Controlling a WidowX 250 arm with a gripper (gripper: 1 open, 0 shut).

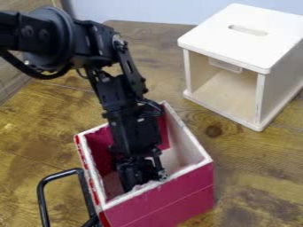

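The black arm reaches down from the upper left into a pink-and-white open box [166, 199], with my gripper [144, 173] low inside it, near the front wall. The fingertips are dark and partly hidden by the wrist and box wall, so I cannot see anything held between them.
A white wooden cubby [243, 66] with a slot in its top and an open front stands at the back right. A black tubular frame [44, 204] sits left of the box. The wooden table [254, 173] is otherwise clear at the right and back.
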